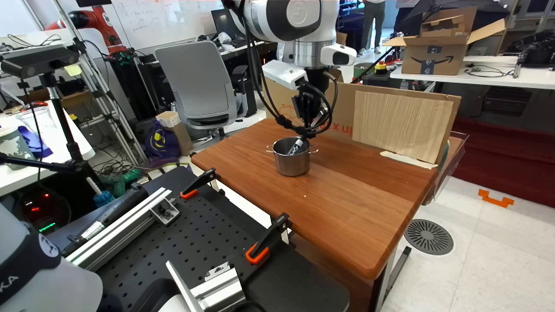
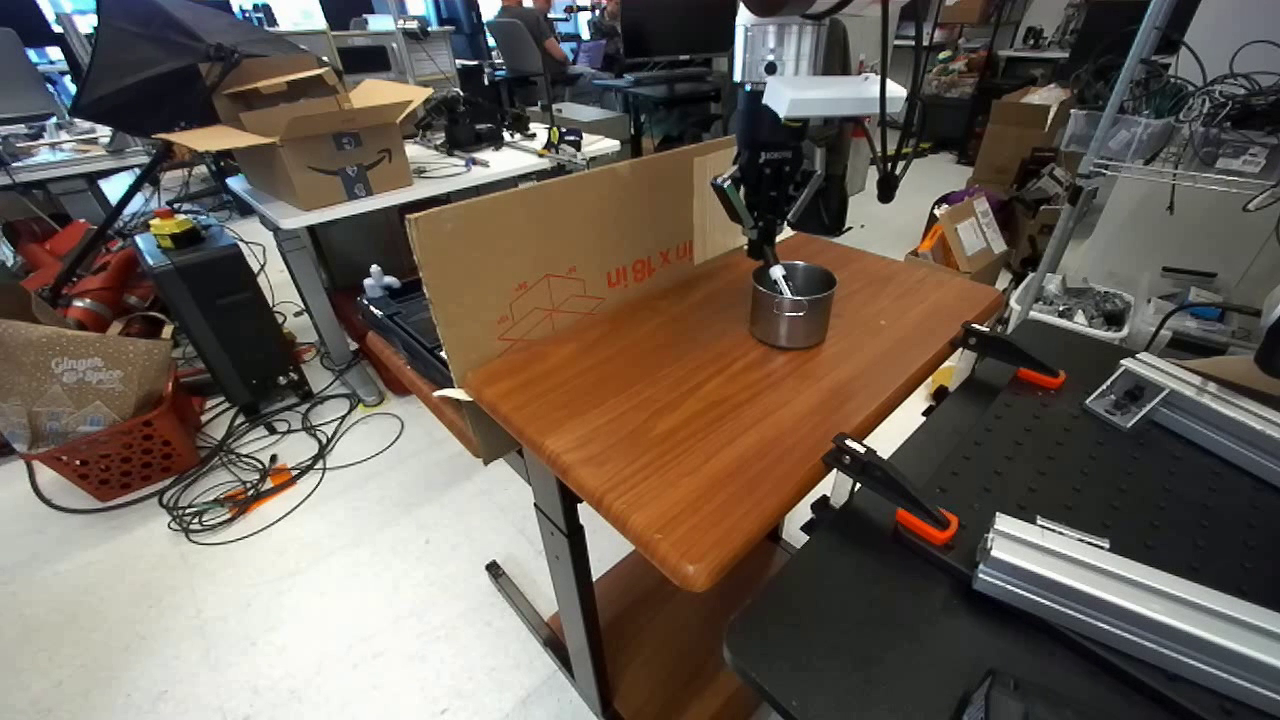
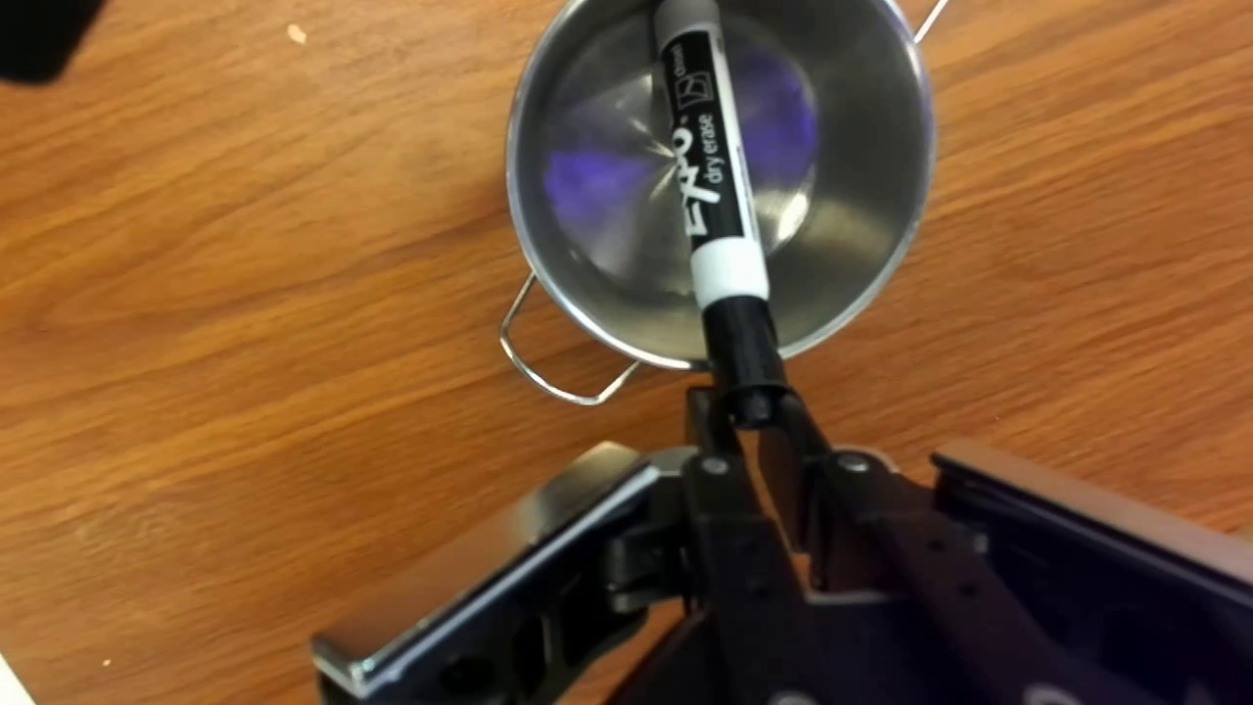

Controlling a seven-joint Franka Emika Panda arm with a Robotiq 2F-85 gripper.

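A black-and-white dry-erase marker (image 3: 713,153) leans inside a steel pot (image 3: 611,264), its black cap end rising over the rim. In the wrist view my gripper is shut on that cap end, one finger on each side. The pot (image 1: 292,162) stands upright on the wooden table, with a thin wire handle (image 3: 552,382) on each side. From the second exterior view, the marker (image 2: 780,280) slants up out of the pot toward my gripper (image 2: 768,254). The marker's lower tip rests out of clear sight in the pot.
Bare wooden tabletop (image 1: 354,208) surrounds the pot. A cardboard panel (image 2: 576,264) stands along one long edge of the table. Black clamps with orange pads (image 1: 265,244) sit by the opposite edge, beside a black perforated board (image 1: 208,229).
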